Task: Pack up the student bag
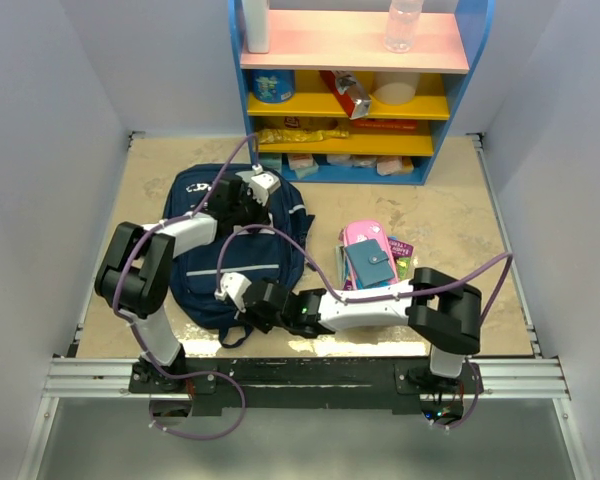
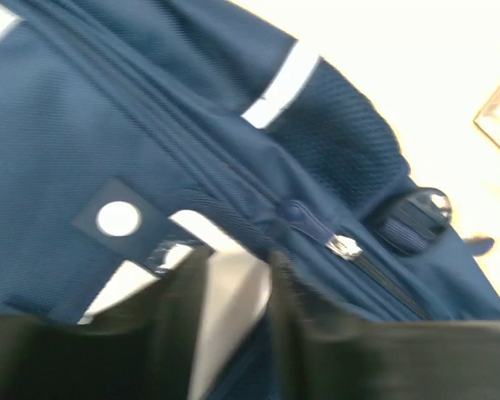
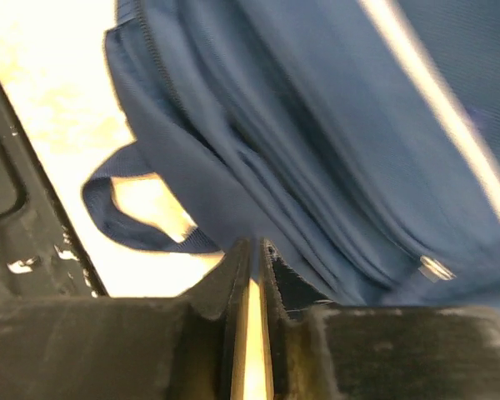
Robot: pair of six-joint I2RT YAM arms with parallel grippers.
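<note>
The dark blue student bag (image 1: 195, 290) lies flat on the left of the floor, closed as far as shows. My left gripper (image 1: 263, 222) is over its upper right part. In the left wrist view the fingers (image 2: 187, 308) stand apart over a pale patch (image 2: 233, 287) on the bag, near a zipper pull (image 2: 343, 244); whether they touch fabric is unclear. My right gripper is shut at the bag's lower edge, nothing visible between its tips. A strap loop (image 3: 137, 237) lies beside that edge. A pink case (image 1: 365, 233) and teal notebook (image 1: 371, 262) lie to the right.
Behind stands a blue shelf (image 1: 242, 80) with boxes and packets. A magenta and green booklet (image 1: 401, 250) lies beside the pink case. The right arm reaches across the front, partly over the notebook pile. Floor (image 1: 460, 230) at the far right is clear.
</note>
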